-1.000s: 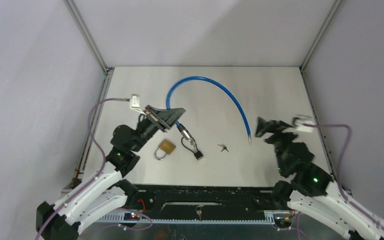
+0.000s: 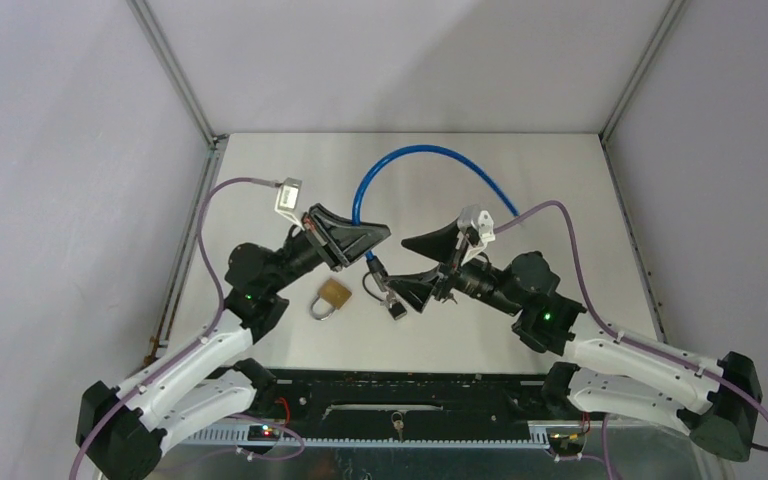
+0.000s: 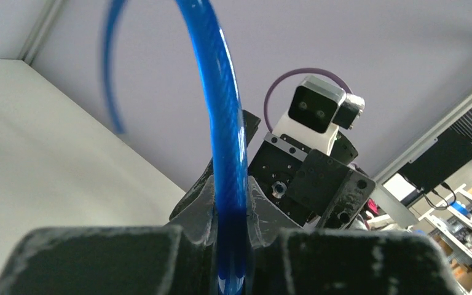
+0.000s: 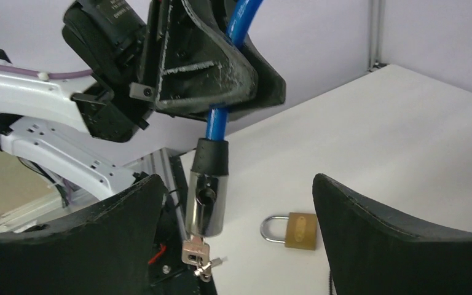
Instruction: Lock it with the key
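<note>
My left gripper (image 2: 360, 235) is shut on the blue cable lock (image 2: 427, 150), which arches up and to the right. In the right wrist view the cable's steel lock cylinder (image 4: 206, 200) hangs below that gripper, with a key (image 4: 195, 251) at its bottom end. My right gripper (image 2: 408, 262) stands open around the level of this cylinder, its two fingers either side of it in that view, not closed on it. In the left wrist view the blue cable (image 3: 224, 153) runs up from between the fingers.
A brass padlock (image 2: 335, 292) lies on the white table (image 2: 290, 340) at front left. A small black lock (image 2: 397, 310) with a wire loop lies beside it. The back of the table is clear.
My right arm has swung left and in toward the lock cylinder. My left gripper has moved slightly right with the cable, whose loop has shifted.
</note>
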